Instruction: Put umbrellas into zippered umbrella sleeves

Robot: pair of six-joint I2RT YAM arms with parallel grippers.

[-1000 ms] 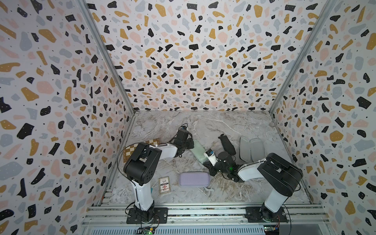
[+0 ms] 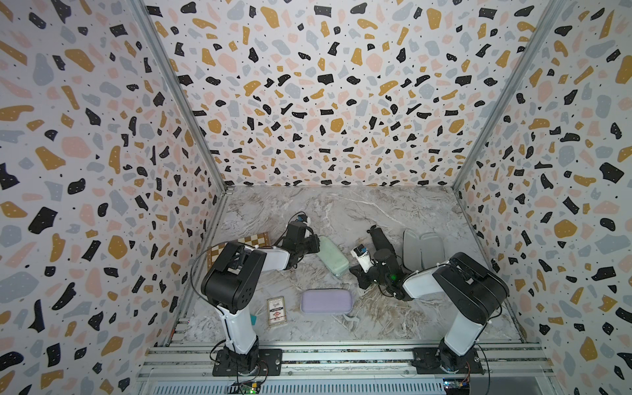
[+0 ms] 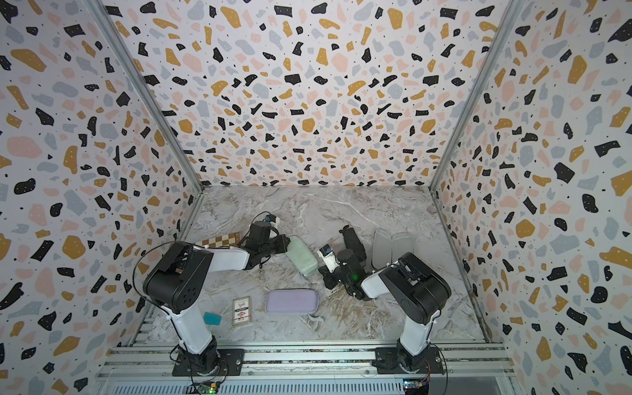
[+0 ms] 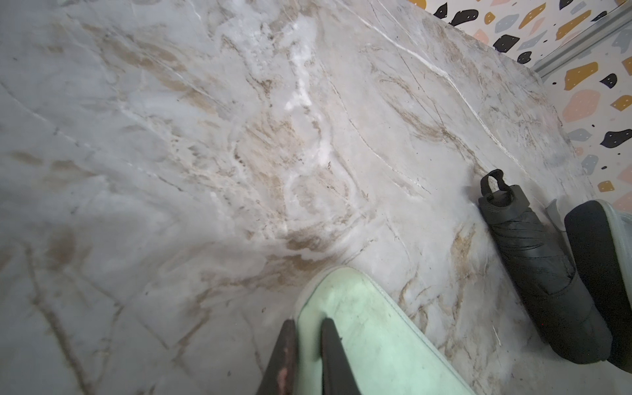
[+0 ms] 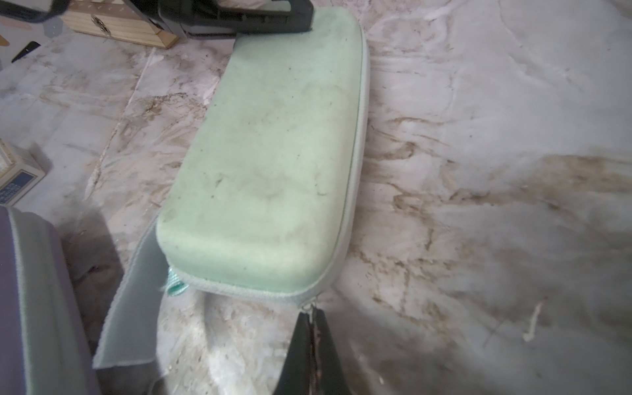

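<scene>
A mint-green zippered case (image 2: 334, 255) lies closed-looking between my arms. At its far end, my left gripper is shut, with a strip of the case's green side showing between its fingers. My right gripper is shut at the near corner, its tips meeting a small metal zipper pull (image 5: 308, 304). A black folded umbrella (image 4: 543, 270) with a wrist loop rests on the marble, right of the green case. The lavender case (image 2: 327, 302) lies in front. Farther right, a grey case (image 2: 422, 250) spreads open. The green case's inside is hidden.
A checkered wooden board (image 2: 256, 241) lies at left, partly behind the left arm. A small card box (image 2: 276, 310) and a teal item (image 3: 212, 318) are front left. The back of the marble table (image 2: 342, 204) is clear.
My left gripper has shifted slightly left, as has the far end of the green case. The right gripper has moved a little right and back, uncovering more of the near end.
</scene>
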